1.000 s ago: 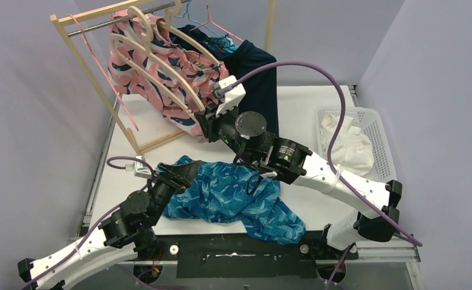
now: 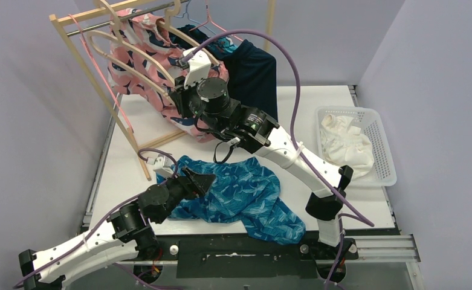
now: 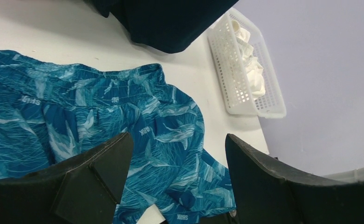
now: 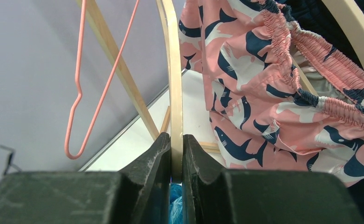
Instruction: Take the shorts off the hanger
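Blue leaf-patterned shorts (image 2: 236, 193) lie loose and off any hanger on the white table; their waistband shows in the left wrist view. My left gripper (image 2: 204, 185) hovers over their left part, fingers open, nothing between its fingers. At the rack, my right gripper has its fingertips close against both sides of a bare wooden hanger (image 4: 175, 93). That hanger's hook end reaches the metal rod (image 2: 94, 27); whether it rests on the rod is unclear.
Pink shark-print shorts (image 4: 254, 93) hang just right of the held hanger. A pink hanger (image 4: 77, 93) hangs to its left. Dark shorts (image 2: 254, 72) hang farther right. A white basket (image 2: 385, 145) holding white cloth stands at the right.
My right arm has moved back and left, carrying the bare wooden hanger to the rod. The pink hanger has swung a little. My left gripper has shifted slightly right; the blue shorts stay put.
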